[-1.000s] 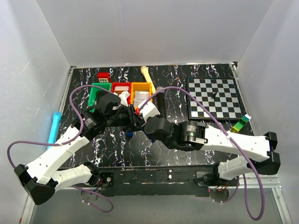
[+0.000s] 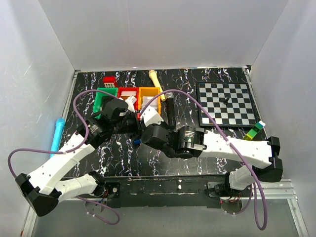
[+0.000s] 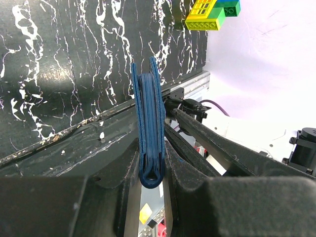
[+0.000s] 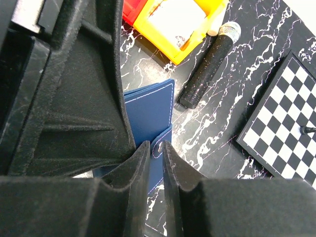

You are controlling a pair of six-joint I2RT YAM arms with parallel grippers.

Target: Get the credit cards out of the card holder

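Note:
The dark blue card holder (image 3: 151, 123) stands edge-on in the left wrist view, with my left gripper shut on it. Its layers are folded tight, and I cannot make out any separate card. From the right wrist view, the holder's broad blue face (image 4: 150, 113) with pale stitching and a curved notch shows beside the left gripper's large black finger (image 4: 74, 113). My right gripper is slightly open, its tips close together at the notch; whether they touch the holder I cannot tell. In the top view the arms mostly hide the holder.
Green, red and orange bins (image 2: 157, 92) stand behind the grippers, with pale items in the red and orange ones. A black microphone (image 2: 171, 111) lies to their right, then a chessboard (image 2: 224, 104). Toy bricks (image 2: 254, 131) sit at the right edge. The front middle of the table is clear.
My right arm has moved left, bringing its gripper closer to the left one. The left arm has stayed put.

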